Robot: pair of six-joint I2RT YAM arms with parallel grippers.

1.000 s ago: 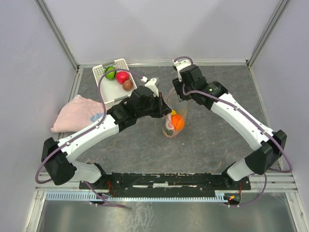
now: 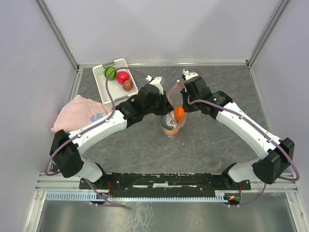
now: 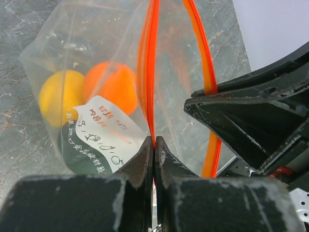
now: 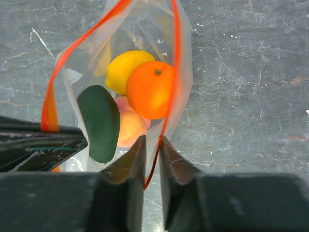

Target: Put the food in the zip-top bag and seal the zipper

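Observation:
The clear zip top bag (image 2: 173, 95) stands upright at the table's middle, its mouth edged with an orange zipper (image 3: 209, 72). Inside show an orange (image 4: 150, 89), a yellow lemon (image 4: 124, 71), a peach-coloured fruit (image 4: 131, 128) and a dark green avocado-like item (image 4: 99, 123). My left gripper is shut on one side of the orange-edged rim. Across the mouth, my right gripper stands slightly open, a narrow gap between its fingertips. The opposite orange rim passes through that gap.
At the back left, a white tray (image 2: 102, 87) holds a green, a red and a brown item. Pink cloth (image 2: 72, 116) lies at the left edge. Table surface right of the bag and in front of it is clear.
My right gripper has come forward from the bag's back edge to the right rim. The left gripper stayed at its rim, shifting slightly.

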